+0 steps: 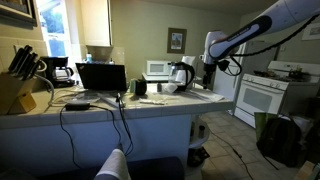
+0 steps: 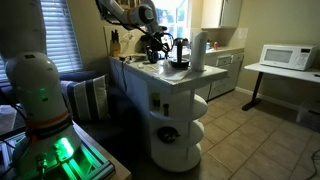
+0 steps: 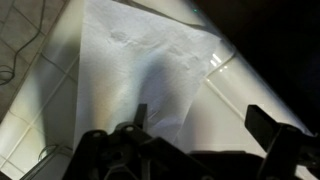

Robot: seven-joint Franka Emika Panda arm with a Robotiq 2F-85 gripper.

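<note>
A creased white paper towel (image 3: pixel 140 70) lies on the pale tiled counter (image 3: pixel 235 85) in the wrist view. My gripper is open above it, with one dark finger (image 3: pixel 141 116) over the towel's lower part and the other over bare counter on the right. Nothing is held between the fingers. In exterior view 1 my gripper (image 1: pixel 208 76) points down over the counter's right end, where a white sheet (image 1: pixel 207 95) lies flat. Exterior view 2 shows the gripper (image 2: pixel 160 46) small against dark items, its fingers hard to make out.
A large dark object (image 3: pixel 275 40) fills the wrist view's upper right corner. Along the counter in exterior view 1 stand a knife block (image 1: pixel 14 88), a black laptop (image 1: pixel 102 77) and a dark green mug (image 1: pixel 140 87). The floor (image 2: pixel 245 135) lies beyond the counter's edge.
</note>
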